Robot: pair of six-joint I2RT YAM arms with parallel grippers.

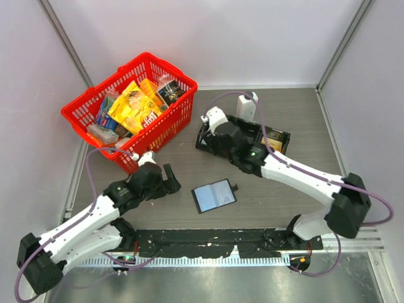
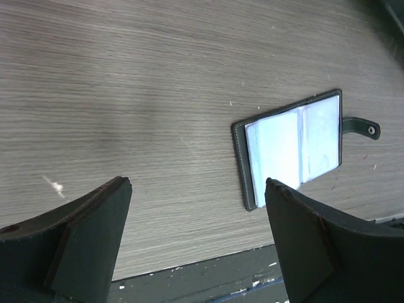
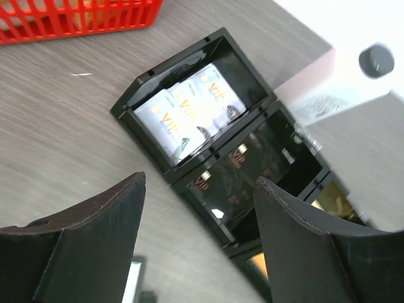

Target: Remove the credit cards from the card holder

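In the left wrist view the dark card holder (image 2: 242,161) lies spread flat, its pale sleeves (image 2: 274,148) showing no card and its snap strap (image 2: 361,125) sticking out. Three white VIP cards (image 3: 189,107) rest overlapping inside the end compartment of the black box (image 3: 148,134), as the right wrist view shows. Over that box my right gripper is open, nothing between its fingers. My left gripper is also open and empty, above bare table to the left of the card holder (image 1: 214,195).
A red basket (image 1: 79,112) full of packets stands at the back left. Behind the black box is a white bottle (image 1: 246,108). Yellow items (image 1: 273,144) fill the box's right compartment; its middle one holds dark cards. Table around the card holder is clear.
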